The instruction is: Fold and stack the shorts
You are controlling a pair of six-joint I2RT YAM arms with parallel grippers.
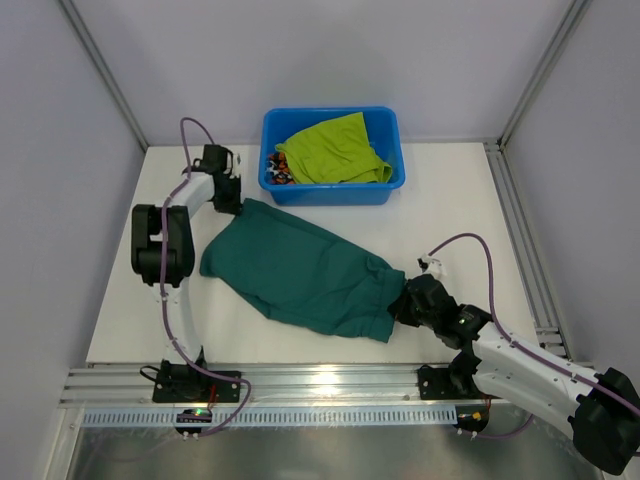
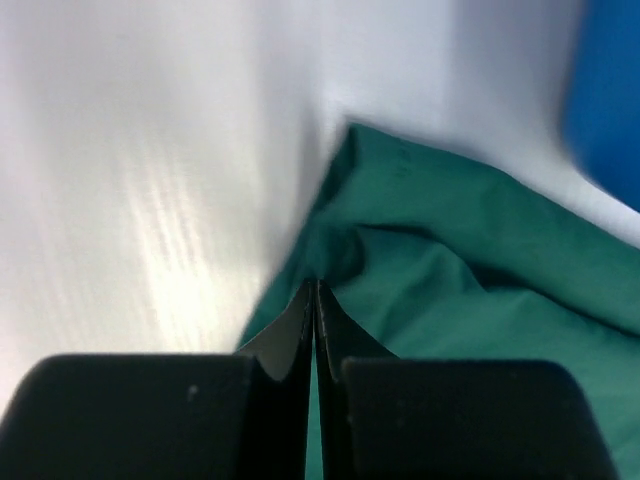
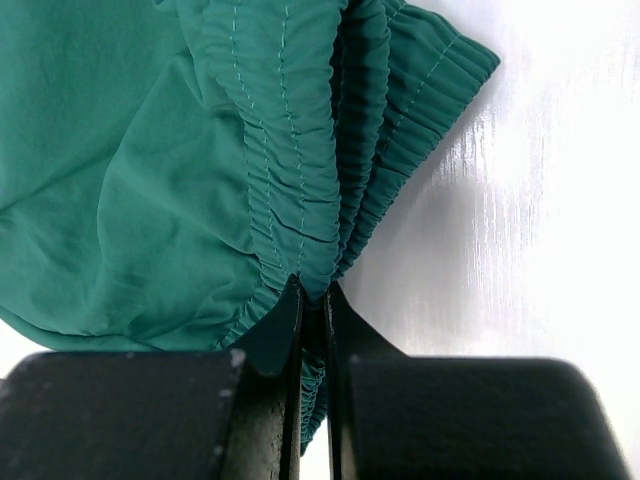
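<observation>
The teal shorts [image 1: 300,265] lie spread diagonally across the white table. My left gripper [image 1: 235,208] is shut at their upper-left corner; in the left wrist view its closed tips [image 2: 314,285] are over the cloth [image 2: 420,190], with nothing clearly between them. My right gripper [image 1: 400,300] is shut on the gathered waistband at the shorts' right end. In the right wrist view the stitched elastic band [image 3: 290,170] runs down into the fingertips [image 3: 315,295], with bare table to its right.
A blue bin [image 1: 340,197] at the back holds yellow-green cloth [image 1: 335,150] and small mixed items [image 1: 280,170]. Free table shows right of the bin, left of the shorts and along the front edge.
</observation>
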